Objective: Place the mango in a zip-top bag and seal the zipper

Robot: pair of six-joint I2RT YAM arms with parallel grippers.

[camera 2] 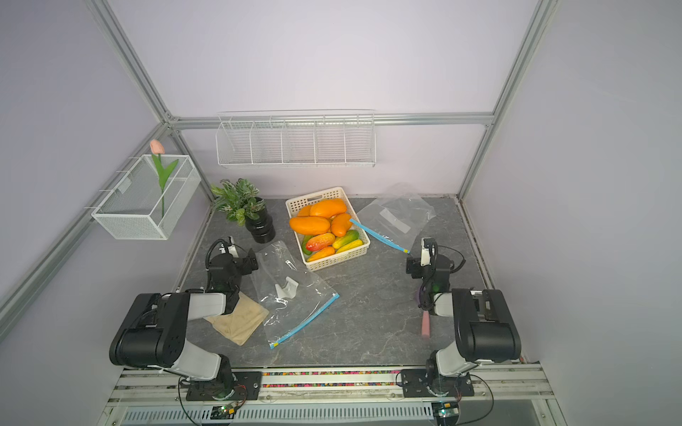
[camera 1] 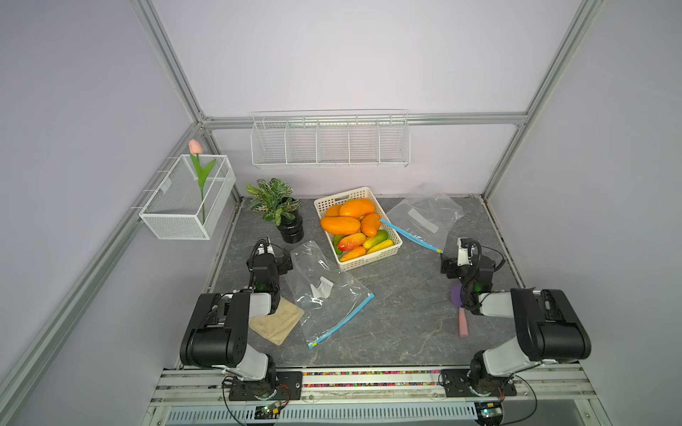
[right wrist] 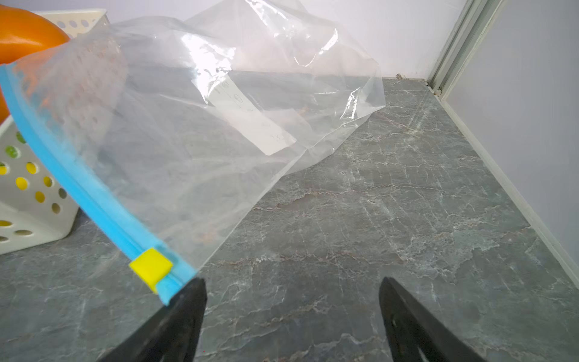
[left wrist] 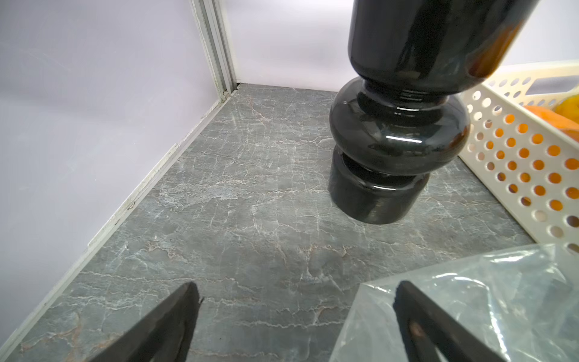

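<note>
Several mango-like fruits, orange, red-orange, green and yellow, including a red-orange mango [camera 1: 351, 241], fill the white basket [camera 1: 371, 260] at the back middle. One clear zip bag [camera 1: 337, 282] lies flat at left centre, its blue zipper edge [camera 1: 342, 321] facing front right. A second clear bag [camera 2: 415, 213] is at the back right, with its blue zipper edge [camera 2: 380, 235] reaching up to the basket. My left gripper stands open and empty near the first bag's back left corner. Open and empty too, my right gripper is just in front of the second bag's yellow slider [right wrist: 150, 267].
A black-potted plant [camera 1: 290, 225] stands left of the basket. By the left arm lies a tan cloth [camera 1: 277, 321]; a pink-handled tool [camera 1: 463, 323] is partly under the right arm. Bare table [camera 1: 408, 305] spreads across the front middle. Wire racks [camera 1: 330, 142] hang on the walls.
</note>
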